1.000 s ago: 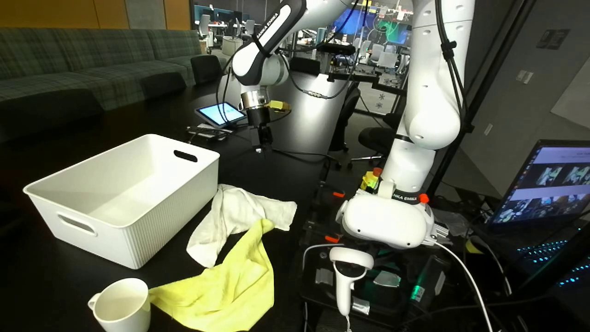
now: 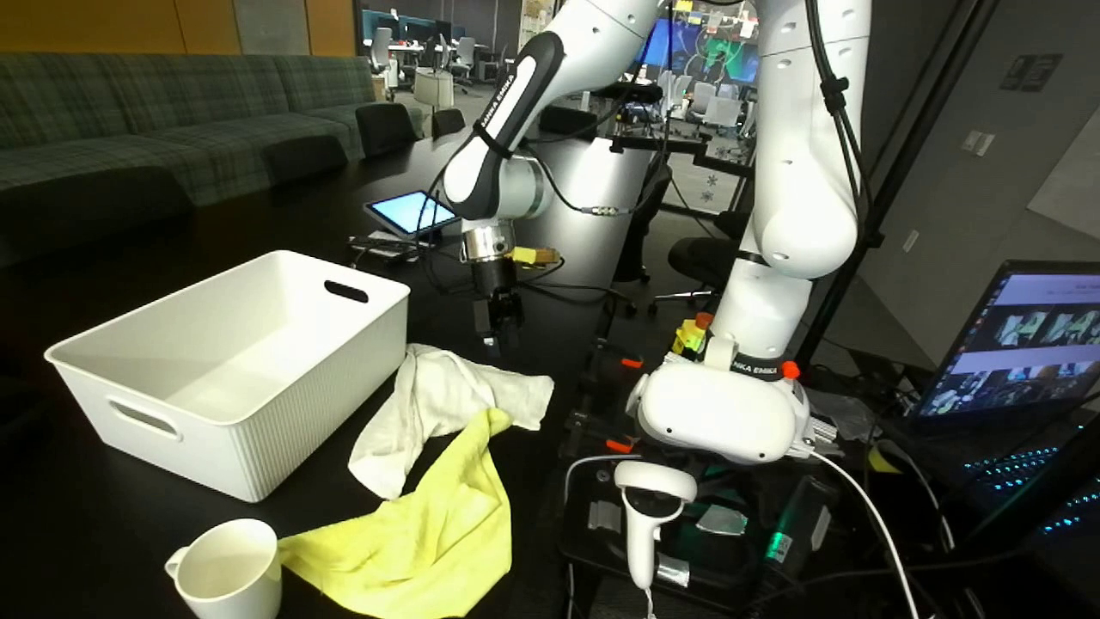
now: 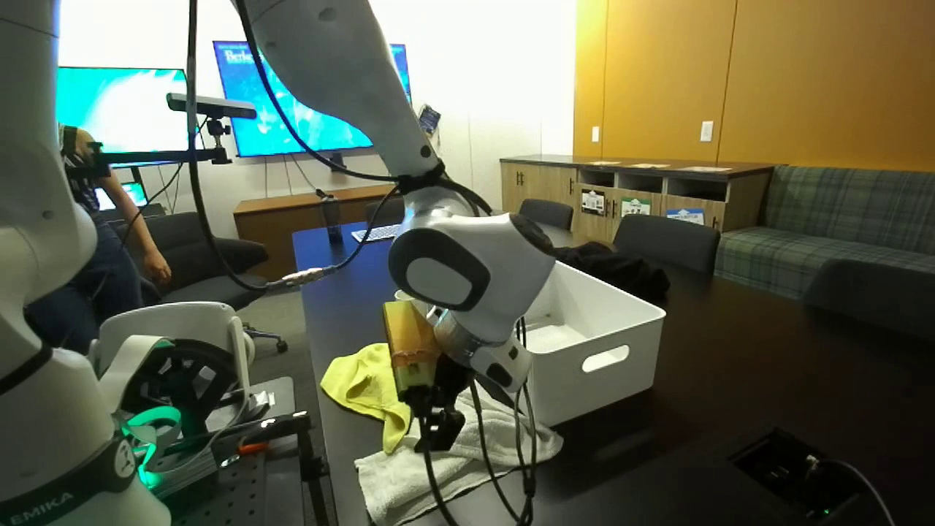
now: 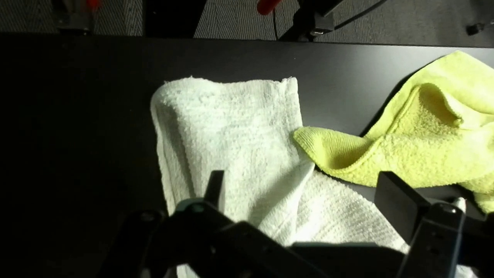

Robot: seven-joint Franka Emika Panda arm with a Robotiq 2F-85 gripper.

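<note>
Spread over the wrist view's middle is a crumpled white cloth [image 4: 236, 125], lying flat on the dark table. A yellow cloth [image 4: 407, 157] rests beside it, one corner overlapping the white cloth's edge. My gripper stands open above the white cloth, its two fingers wide apart and nothing held between them. In exterior view 1 the gripper [image 2: 500, 335] hangs just behind the white cloth [image 2: 443, 402], with the yellow cloth [image 2: 433, 531] nearer the camera. From exterior view 2, the wrist and cables partly cover the white cloth [image 3: 438, 478].
An empty white bin [image 2: 330, 361] stands left of the cloths, close to the white one. A white mug [image 2: 229, 573] touches or nearly touches the yellow cloth. Farther back lies a lit tablet [image 2: 412, 211]. The table's edge runs close along the cloths' right side.
The arm has lowered, bringing my gripper down and slightly right in exterior view 1, nearer the white cloth. Cloths, bin and mug look unmoved.
</note>
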